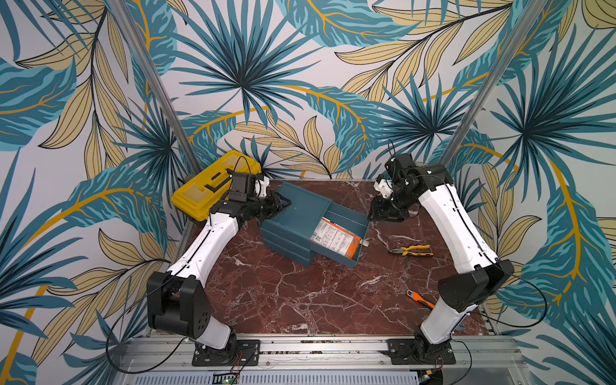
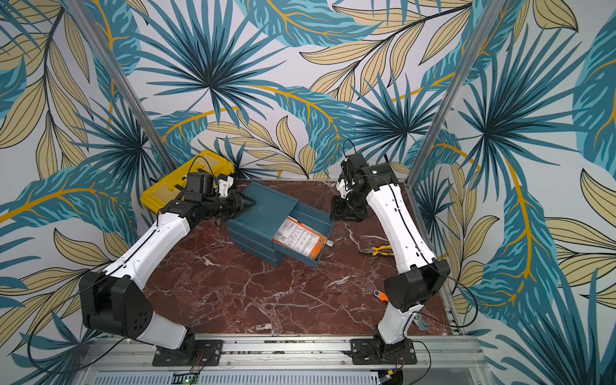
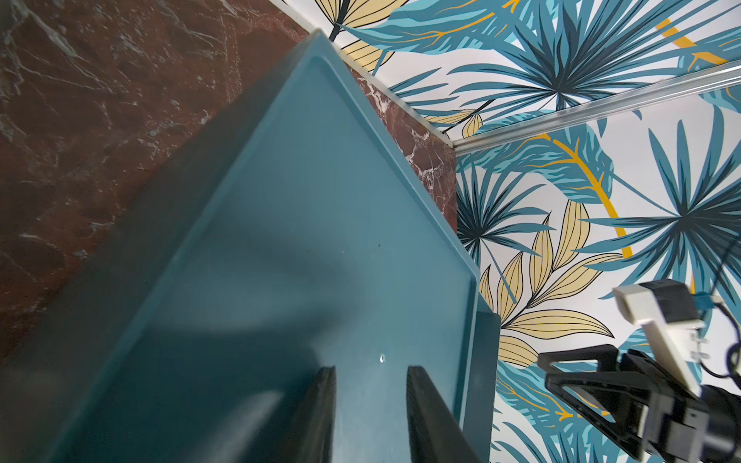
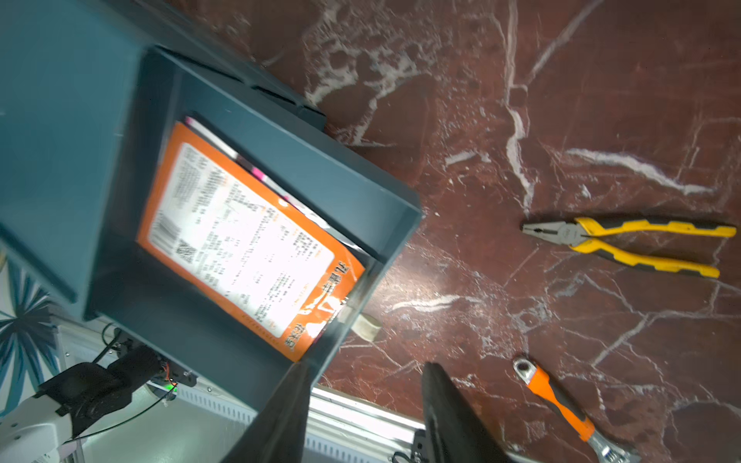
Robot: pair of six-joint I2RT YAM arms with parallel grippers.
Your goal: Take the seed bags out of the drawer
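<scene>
A teal cabinet (image 1: 294, 211) has its top drawer (image 4: 357, 189) pulled out toward the right. In it lie seed bags (image 4: 239, 231), white-labelled with orange edging, apparently stacked. My left gripper is at the cabinet's top, fingers apart with nothing held. My right gripper hovers above and to the right of the drawer, open and empty.
A yellow toolbox (image 1: 192, 192) sits at the back left. Pliers (image 4: 625, 239) and an orange-handled wrench (image 4: 567, 409) lie right of the drawer. The front middle of the marble table (image 1: 269, 301) is clear.
</scene>
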